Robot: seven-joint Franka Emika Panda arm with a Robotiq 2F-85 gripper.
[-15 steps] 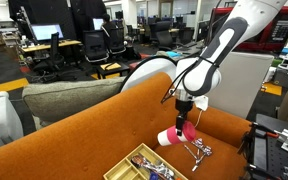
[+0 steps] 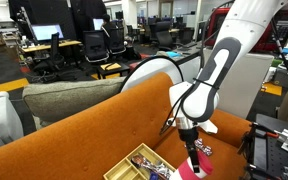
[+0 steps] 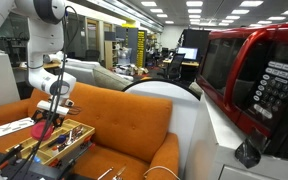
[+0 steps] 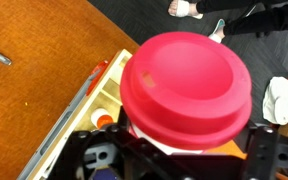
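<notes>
A pink-red round container (image 4: 187,85) with white on it fills the middle of the wrist view, its broad round face toward the camera. My gripper is shut on it, with dark fingers (image 4: 105,151) at either side of its lower part. In exterior view 1 the pink-and-white container (image 2: 191,170) hangs under my gripper (image 2: 195,163) at the bottom edge, just right of a wooden tray (image 2: 118,171). The second exterior view shows the pink container (image 3: 41,130) beside that tray, partly behind the arm. Its underside is hidden.
The tray holds several small items. Metal utensils (image 2: 202,149) lie on the orange couch surface (image 2: 79,130) behind and right of the gripper. In the wrist view, a person's feet (image 4: 185,9) and a white cloth (image 4: 283,101) show. Orange surface left of the tray in that view has a metal utensil on it.
The tray has stayed in place.
</notes>
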